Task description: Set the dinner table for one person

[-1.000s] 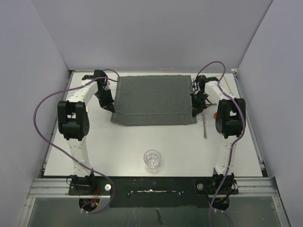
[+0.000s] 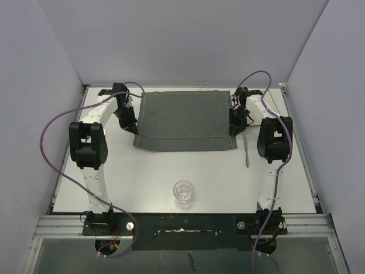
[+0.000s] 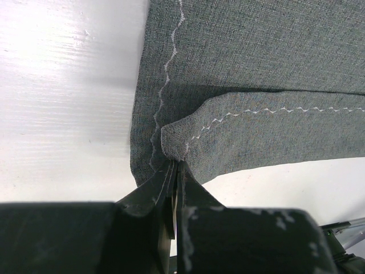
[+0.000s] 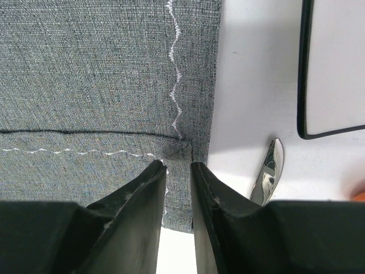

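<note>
A grey cloth placemat point(image 2: 185, 114) with white zigzag stitching lies on the white table, its near strip folded over along a line. At the fold's left end, my left gripper is shut on the raised corner of the cloth. The right gripper stands slightly open at the fold's right end, close to the other corner; whether it touches the cloth is hard to tell. A knife point(image 2: 246, 150) lies to the right of the placemat, its end point(image 4: 269, 171) also showing in the right wrist view. Nearer the front stands a clear glass point(image 2: 183, 192).
A white, dark-rimmed item point(image 4: 336, 63) lies at the back right, partly behind the right arm. Something orange point(image 4: 358, 196) shows at the right wrist view's edge. Bare table point(image 2: 211, 177) spreads in front of the placemat.
My right gripper has shifted slightly to the left and toward the back along the placemat's right edge. The left arm and the other things look unmoved.
</note>
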